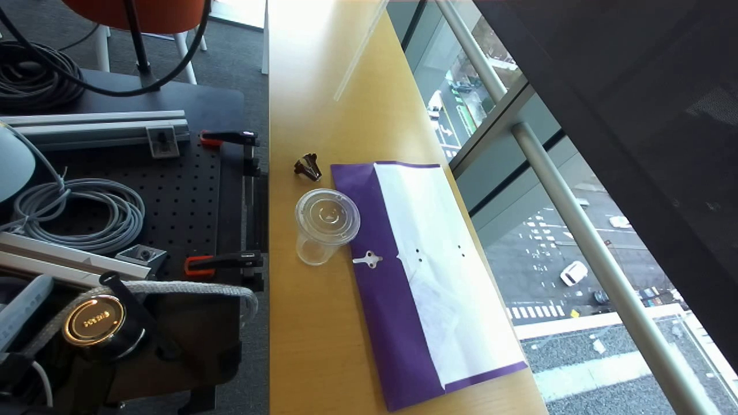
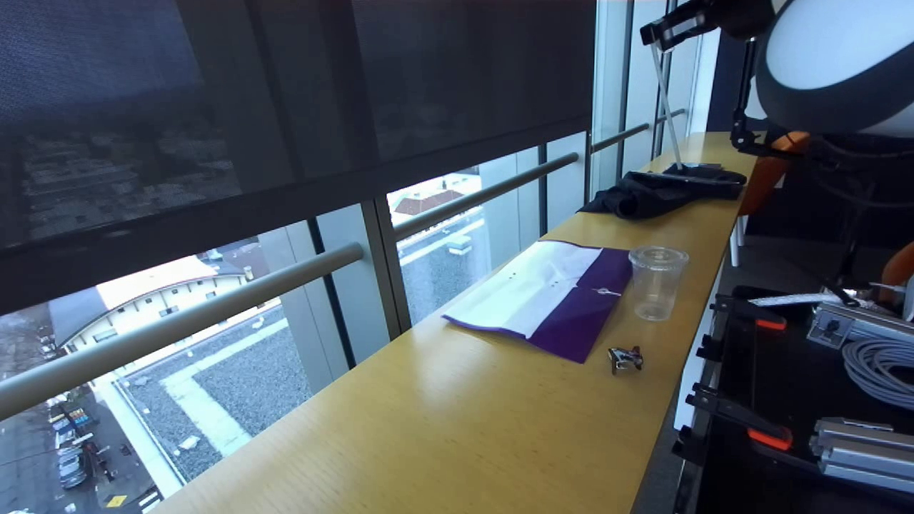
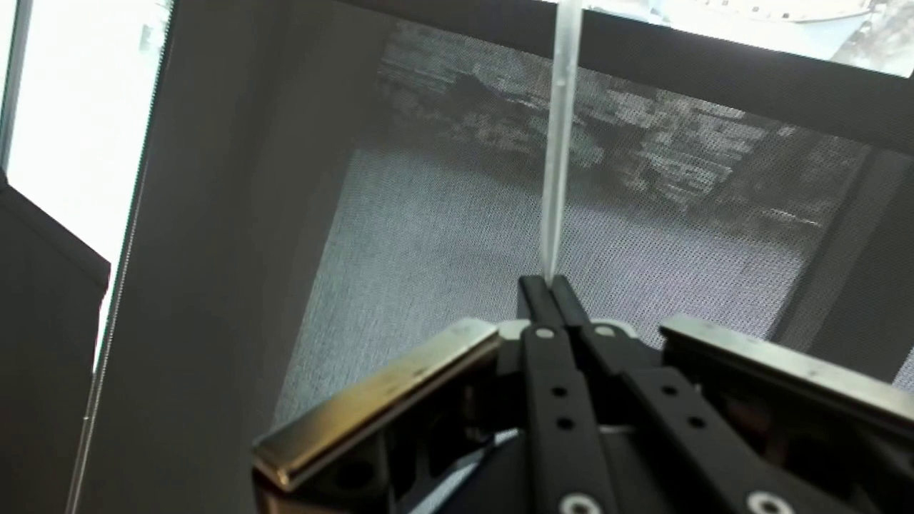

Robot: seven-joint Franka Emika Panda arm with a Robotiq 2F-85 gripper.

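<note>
A thin translucent straw point(image 3: 558, 137) sticks out from between the fingertips of my gripper, which is shut on one end of it. In exterior view 2 the gripper point(image 2: 655, 36) is at the upper right, and the straw point(image 2: 666, 107) hangs steeply below it. Only the straw's lower part point(image 1: 360, 52) enters exterior view 1, above the table's far part; the gripper is outside that view. A clear plastic cup with a flat lid point(image 1: 328, 215) stands upright on the table, well apart from the straw.
Beside the cup lies a purple and white folder point(image 1: 443, 276). A small dark staple remover point(image 1: 308, 166) is near the cup. Dark cloth point(image 2: 660, 195) covers part of the table's far end. A railing point(image 1: 581, 214) and window run along one side. The near table is bare.
</note>
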